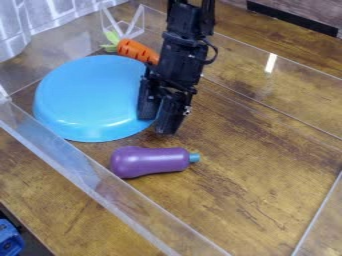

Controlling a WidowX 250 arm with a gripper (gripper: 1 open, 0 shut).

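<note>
My black gripper (166, 114) is low over the wooden floor at the centre, at the right edge of an upturned blue bowl or plate (83, 95). Its fingers overlap the rim, and I cannot tell whether they are open or closed on it. A purple toy eggplant (152, 160) with a teal tip lies on its side a little in front of the gripper.
An orange carrot toy (132, 50) with pale green leaves lies behind the blue piece, beside the arm. Clear barrier panels run along the left and right. A blue object (7, 240) sits outside at the lower left. The wooden surface at right is bare.
</note>
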